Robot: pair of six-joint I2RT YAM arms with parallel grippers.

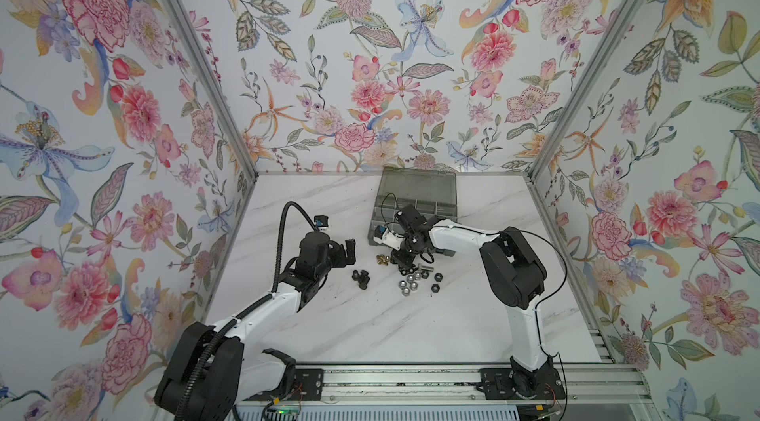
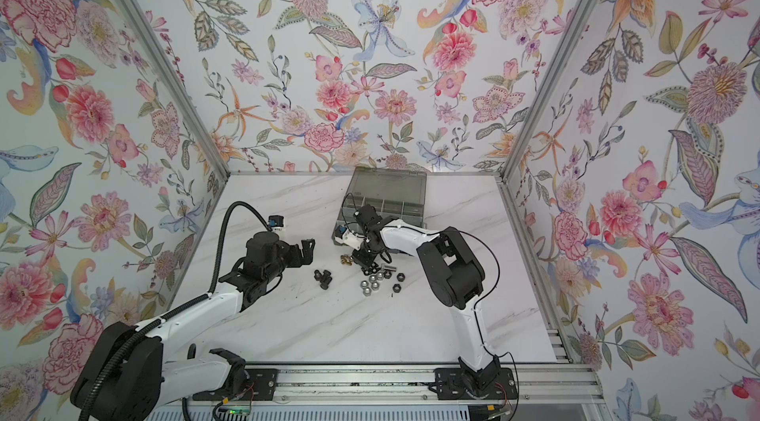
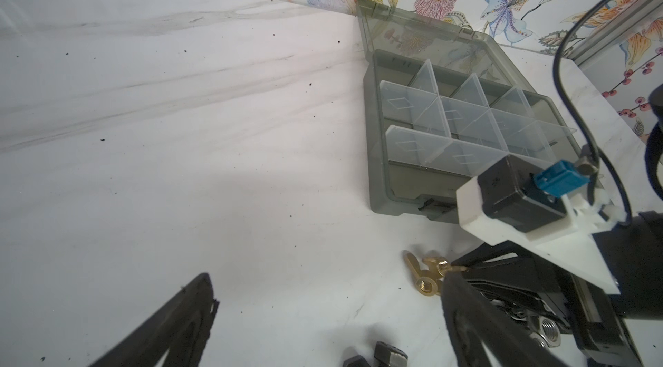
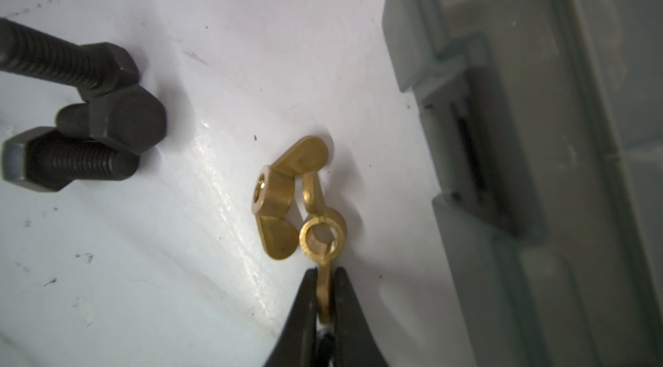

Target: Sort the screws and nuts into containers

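My right gripper is shut with its tips on one wing of a brass wing nut [image 4: 331, 222], just in front of the organizer box [image 4: 462, 277]. A second brass wing nut [image 4: 276, 194] lies against it. Several black hex bolts [image 4: 127, 118] lie nearby, also seen left of centre in the top left view [image 1: 361, 278]. Silver and dark nuts [image 1: 407, 286] lie below the right gripper. My left gripper [image 1: 344, 253] stands open over the table left of the bolts, nothing between its fingers.
The box's clear lid [image 3: 428, 28] is open toward the back wall, and its divided compartments face up. The table [image 3: 207, 194] is clear on the left and along the front. The right arm reaches across the box's front edge.
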